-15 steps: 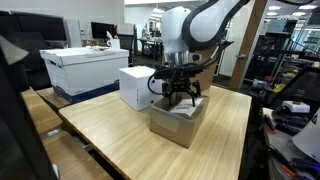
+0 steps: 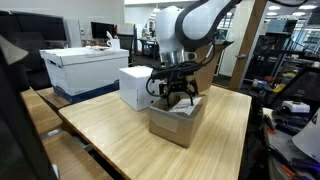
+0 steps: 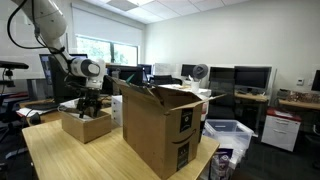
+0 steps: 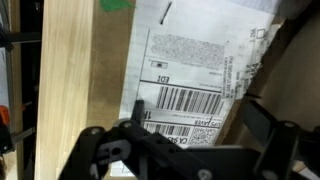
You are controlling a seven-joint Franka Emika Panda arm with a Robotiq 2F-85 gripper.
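Observation:
My gripper is open, its two dark fingers point(image 4: 138, 152) wide apart at the lower left and lower right of the wrist view. Between and beyond them lies a flat white printed label or packet point(image 4: 190, 75) with barcodes. Nothing appears gripped. In exterior view 1 the gripper point(image 2: 180, 92) points down into an open cardboard box point(image 2: 170, 126), where white paper or a packet point(image 2: 187, 106) shows near the rim. From exterior view 2 the same box point(image 3: 85, 128) stands at the table's far left, its contents mostly hidden.
A large cardboard box point(image 3: 165, 132) with raised flaps stands on the table in exterior view 2. White boxes point(image 2: 90, 70) sit behind the work area in exterior view 1. Bare wooden tabletop point(image 2: 120, 132) lies left of the small box.

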